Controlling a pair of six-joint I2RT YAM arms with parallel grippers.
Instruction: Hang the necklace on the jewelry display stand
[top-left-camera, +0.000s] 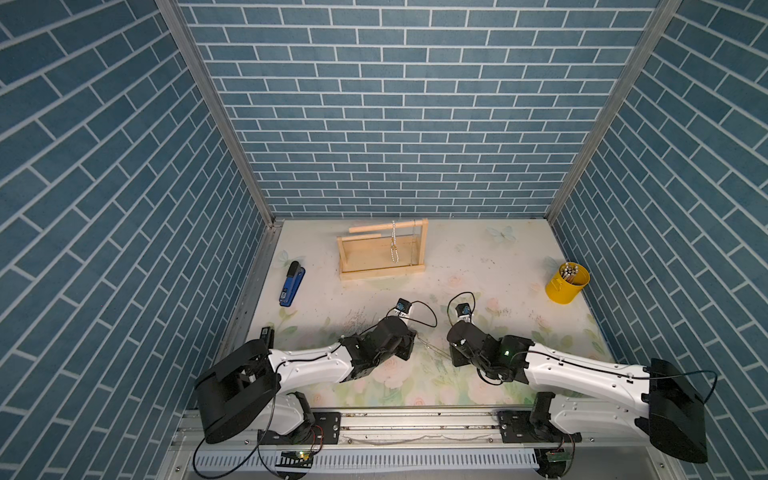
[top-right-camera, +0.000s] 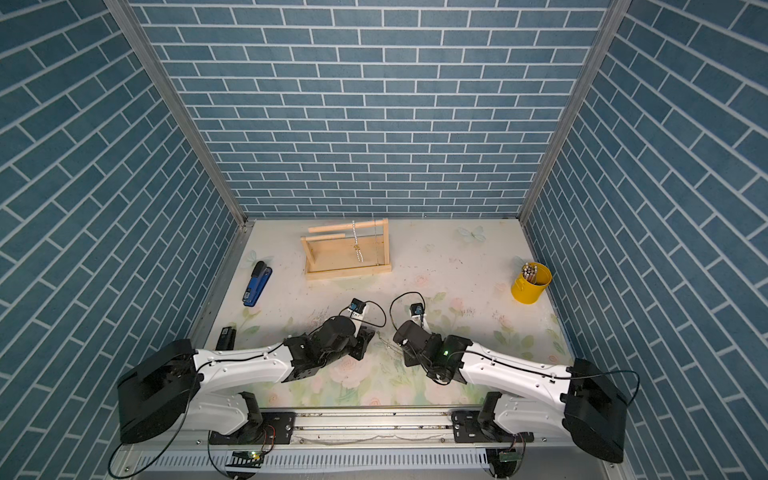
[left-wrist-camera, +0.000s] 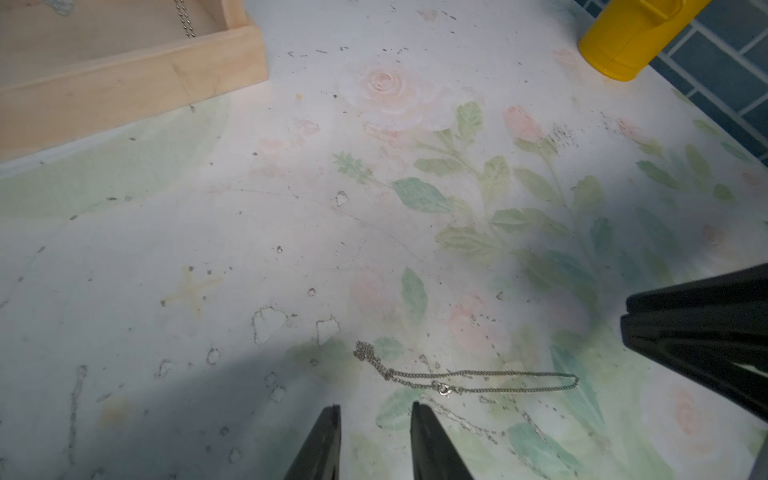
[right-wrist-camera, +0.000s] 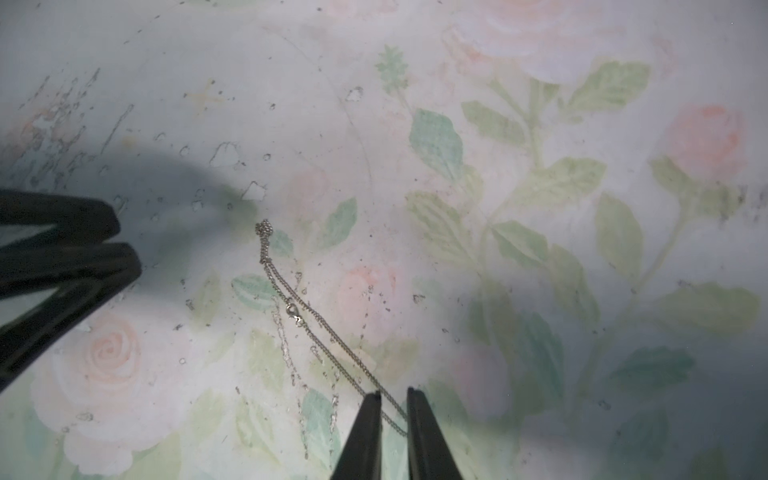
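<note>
A thin silver chain necklace (left-wrist-camera: 496, 381) lies stretched out on the floral table, with a small bunch at one end and a clasp partway along. My left gripper is open and empty near its bunched end. At the other end, my right gripper stands open by a narrow gap. The chain (right-wrist-camera: 336, 344) runs up to the right fingers in the right wrist view, but the left wrist view shows those fingers (left-wrist-camera: 680, 308) apart from the chain's end. The wooden display stand (top-left-camera: 382, 273) is at the back, a beaded strand (top-left-camera: 393, 241) hanging from its upper bar.
A blue stapler (top-left-camera: 292, 284) lies at the left, with a black object (top-right-camera: 226, 337) in front of it. The yellow cup (top-left-camera: 567, 288) at the right holds several sticks. Between the arms and the stand the table is clear.
</note>
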